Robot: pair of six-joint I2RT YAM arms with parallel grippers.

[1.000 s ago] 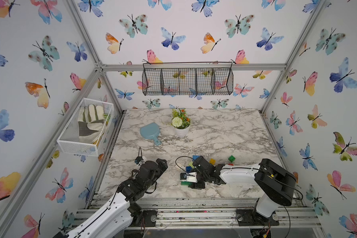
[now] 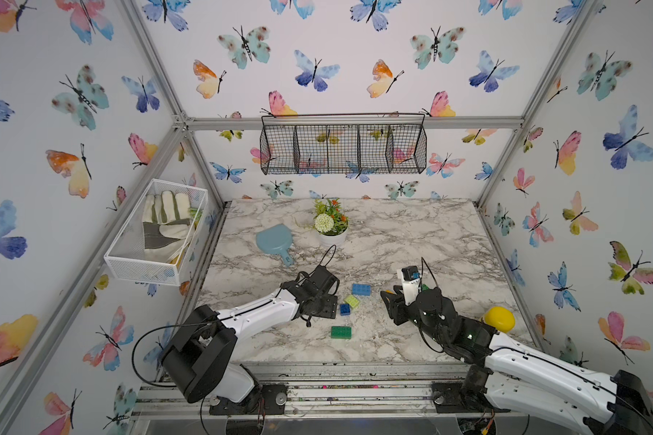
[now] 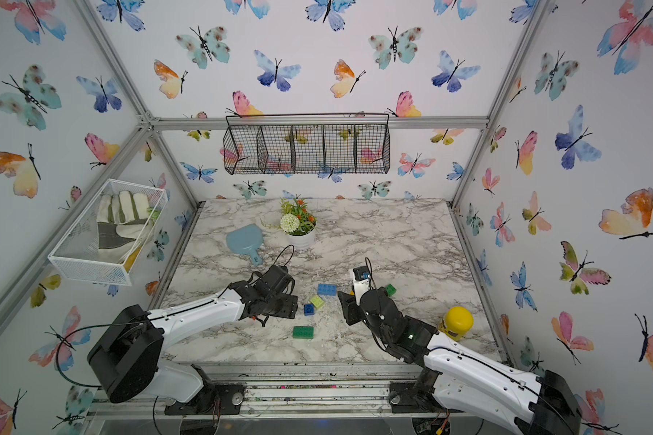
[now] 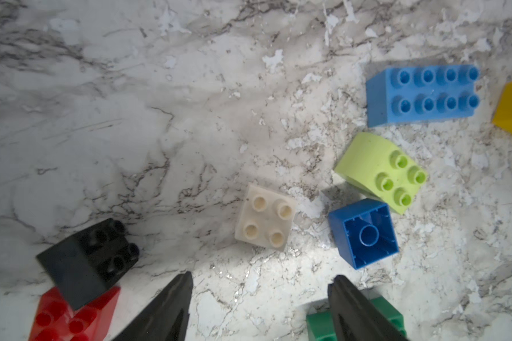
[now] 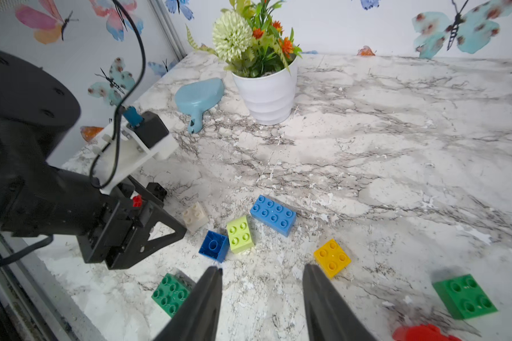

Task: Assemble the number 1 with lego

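Observation:
My left gripper hangs over the left group of bricks, fingers apart and empty. Below it in the left wrist view lie a white brick (image 4: 264,216), a black brick (image 4: 79,261), a red brick (image 4: 68,318), a dark blue brick (image 4: 363,233), a lime brick (image 4: 375,170) and a green brick (image 4: 352,321). A light blue brick (image 4: 421,93) and a yellow brick (image 5: 331,257) lie farther right. My right gripper is raised on the right, open with nothing between its fingers. Another green brick (image 5: 464,295) and a red piece (image 5: 423,334) lie near it.
A flower pot (image 5: 264,99) and a blue dustpan (image 2: 273,239) stand or lie toward the back. A yellow round object (image 2: 498,319) is at the front right. A white basket (image 2: 156,264) hangs on the left wall. The back right of the table is clear.
My right gripper has risen and moved right from low over the front bricks. My left gripper has moved rightward over the bricks, its arm swinging in from the front.

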